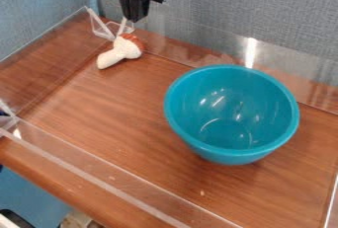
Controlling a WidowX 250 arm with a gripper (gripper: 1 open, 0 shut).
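My gripper (134,5) hangs high at the back of the scene, black, partly cut off by the top edge; whether its fingers are open or shut is unclear. Below it a small object (114,56), white with an orange top, lies tilted on the wooden surface near the back left. A large teal bowl (232,118) stands empty on the right.
Clear plastic edging runs along the back and front of the wooden surface (119,123). A grey back wall and a bluish left wall close it in. The middle and left of the surface are otherwise clear.
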